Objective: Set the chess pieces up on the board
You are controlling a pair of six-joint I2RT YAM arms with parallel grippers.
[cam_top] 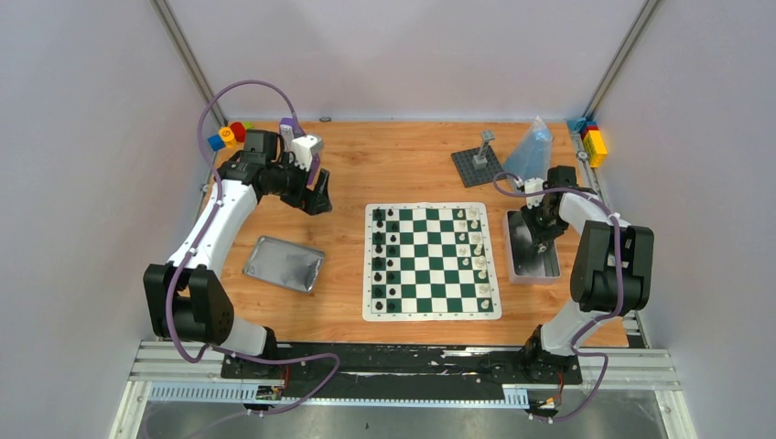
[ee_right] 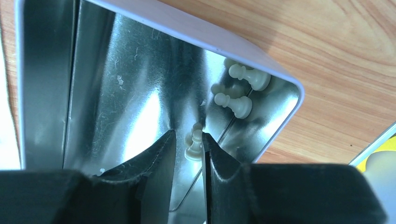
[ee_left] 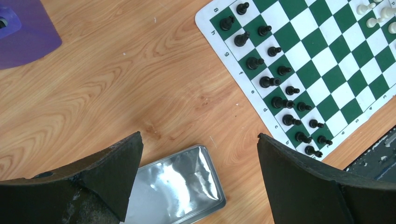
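The chessboard (cam_top: 432, 262) holds black pieces on its left rows and white pieces on its right. My right gripper is low over the steel-lined box (cam_top: 531, 270), fingers part open around a white piece (ee_right: 193, 153) in it; whether they touch it I cannot tell. Two other white pawns (ee_right: 240, 106) lie tipped near the box's corner. My left gripper is open above the wood left of the board, with nothing between its fingers.
An empty metal tray (cam_top: 284, 264) lies left of the board. A dark plate with a small stand (cam_top: 471, 169) and a blue translucent bag (cam_top: 531, 151) are at the back right. Coloured blocks (cam_top: 229, 135) sit in the back corners. The back middle is clear.
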